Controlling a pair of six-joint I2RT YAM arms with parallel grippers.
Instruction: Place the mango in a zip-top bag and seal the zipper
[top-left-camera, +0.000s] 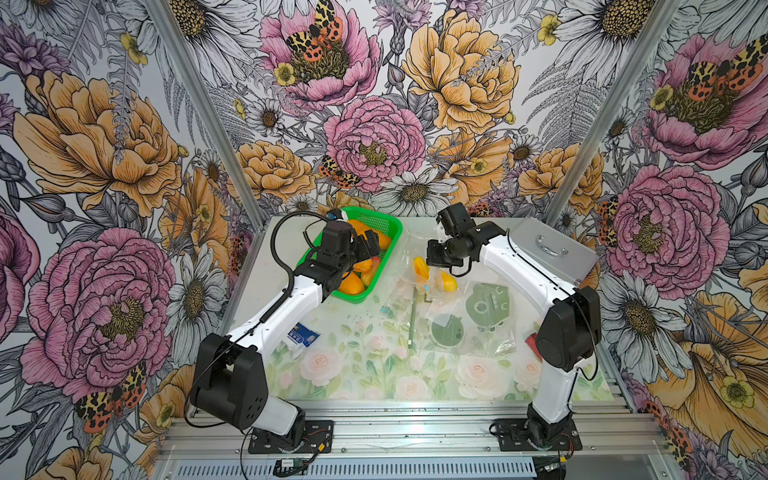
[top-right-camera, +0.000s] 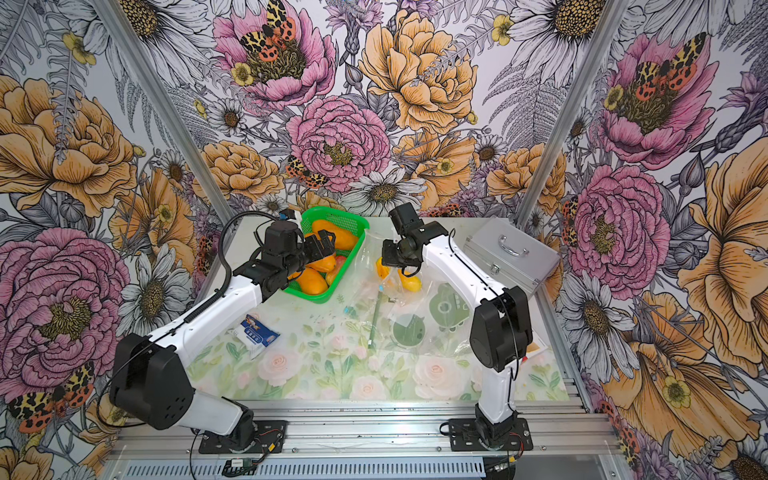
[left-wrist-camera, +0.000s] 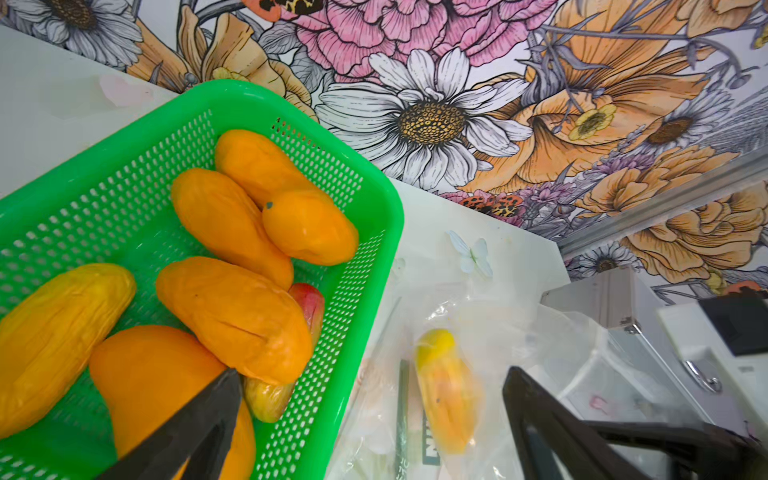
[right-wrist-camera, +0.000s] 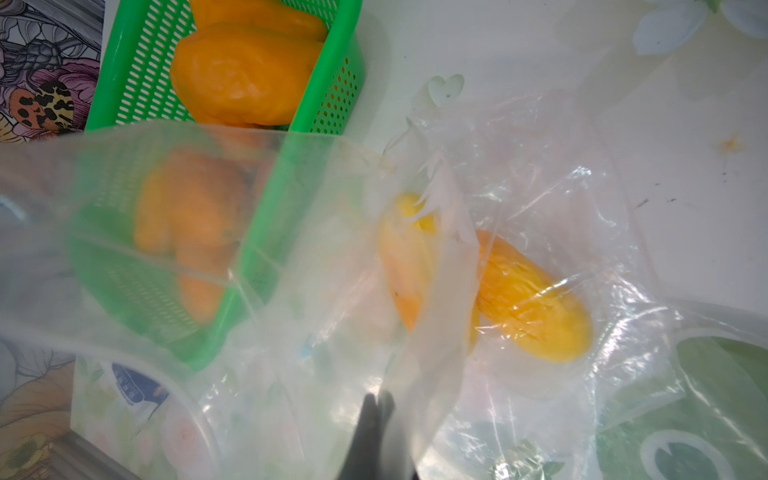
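Note:
A clear zip bag (right-wrist-camera: 544, 184) lies on the table right of the green basket, with yellow mangoes (right-wrist-camera: 532, 312) in or under its film; which layer holds them is hard to tell. Several more mangoes (left-wrist-camera: 232, 316) fill the basket (left-wrist-camera: 384, 208). My left gripper is open above the basket's right side, nothing between its fingers. My right gripper hovers over the bag, shut on a sheet of clear plastic that spreads across the right wrist view.
A silver case (top-left-camera: 552, 248) stands at the back right. A blue and white packet (top-left-camera: 301, 334) lies at front left. Bags with green printing (top-left-camera: 488, 304) cover the right middle; the front of the table is mostly clear.

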